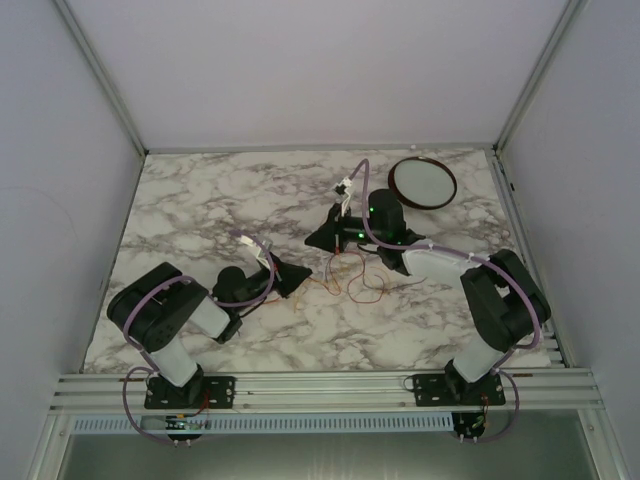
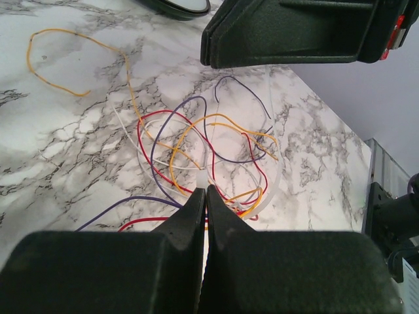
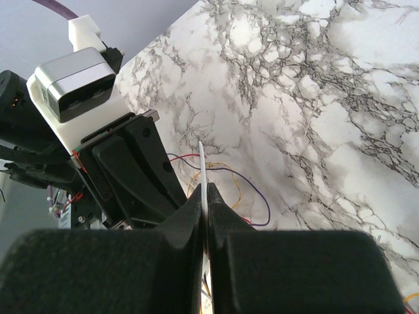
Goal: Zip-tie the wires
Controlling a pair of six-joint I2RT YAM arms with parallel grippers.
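Red, orange, purple and white wires [image 2: 163, 140] lie in loose loops on the marble table, drawn together in front of my left gripper. That gripper is shut on a white zip tie [image 2: 201, 177], whose small end pokes out at the fingertips. A clear strip also curves up from the gathered wires towards my right gripper [image 1: 308, 243]. In the right wrist view, the strip [image 3: 203, 160] runs between the shut right fingers and sticks out past them. Whether the tie fully encircles the bundle is hard to tell.
A dark-rimmed round dish [image 1: 422, 183] lies at the back right of the table. Both grippers are close together near the table's middle, with the right one slightly farther back. Bare marble [image 1: 200, 205] lies at the back left.
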